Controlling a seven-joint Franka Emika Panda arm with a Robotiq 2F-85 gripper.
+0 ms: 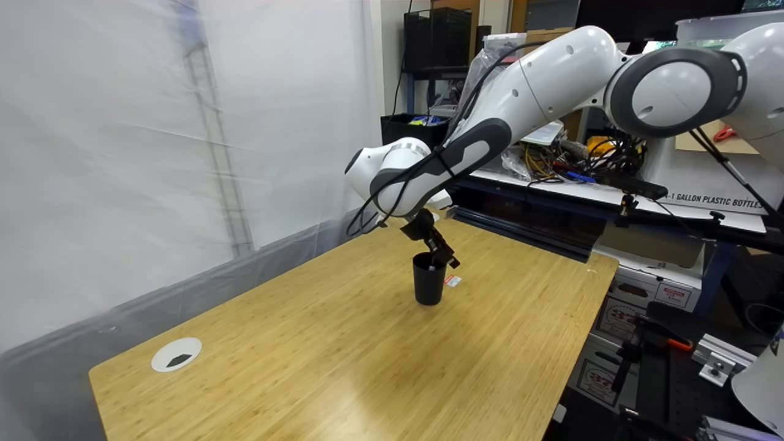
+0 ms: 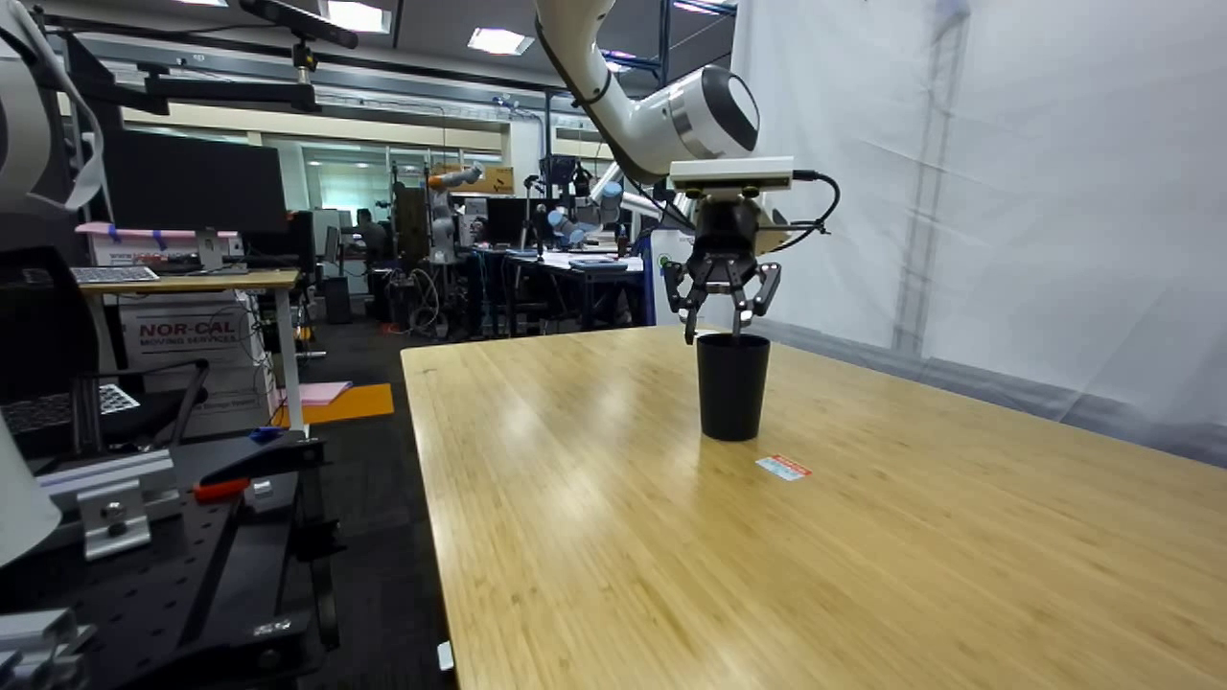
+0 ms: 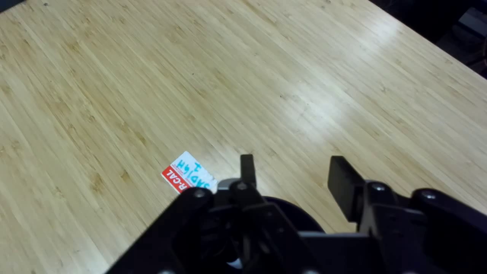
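Observation:
A black cup (image 1: 428,283) stands upright on the wooden table. My gripper (image 2: 714,330) is over its mouth, fingers spread apart and pointing down. From exterior view 2, one finger comes down at the cup's opening while the other hangs just outside the rim of the cup (image 2: 732,391). In the wrist view a gap shows between the fingertips of the gripper, and only part of the dark rim of the cup (image 3: 296,214) is visible below them. Nothing is clearly held. What lies inside the cup is mostly hidden.
A red and white label (image 3: 189,172) lies flat on the table beside the cup. A white disc with a dark patch (image 1: 176,354) is at the table's far left corner. Most of the wooden tabletop (image 2: 575,517) is bare. A pale curtain (image 1: 184,147) hangs along one side.

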